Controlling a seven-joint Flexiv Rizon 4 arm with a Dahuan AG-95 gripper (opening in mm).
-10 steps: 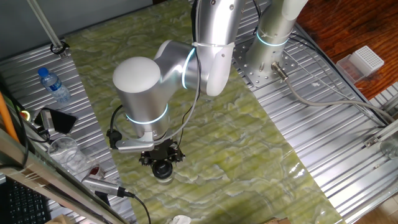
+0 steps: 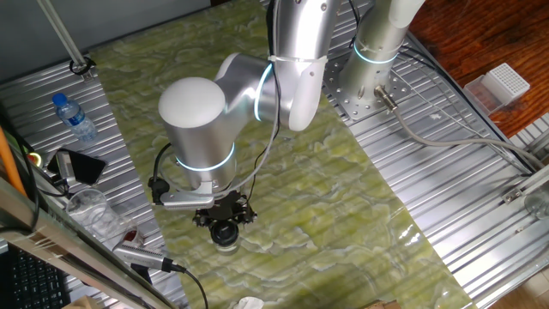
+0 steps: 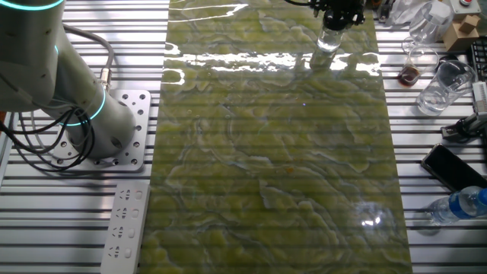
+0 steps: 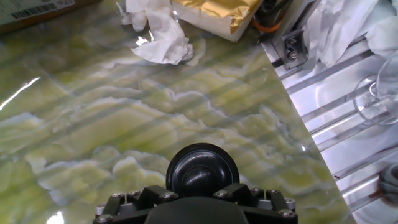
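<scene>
Near the left edge of the green marbled mat (image 2: 326, 215), my gripper (image 2: 225, 225) points down with its fingers against a black-lidded clear jar (image 2: 225, 233). It looks shut on the jar. In the wrist view the round black lid (image 4: 203, 169) shows between the gripper's (image 4: 200, 190) fingertips. Exterior view 2 shows the clear lower part of the jar (image 3: 329, 39) below the gripper (image 3: 335, 15), at the mat's far edge. Whether its base touches the mat is hard to tell.
Crumpled white tissue (image 4: 163, 43) and a gold-topped package (image 4: 217, 14) lie ahead on the mat. Off its side stand clear cups (image 3: 447, 87), a phone (image 3: 454, 169) and a water bottle (image 3: 460, 204). A power strip (image 3: 125, 228) lies near the arm's base. Most of the mat is bare.
Over the last second my arm's upper links have shifted very slightly to the right. The gripper and the jar stay in nearly the same place.
</scene>
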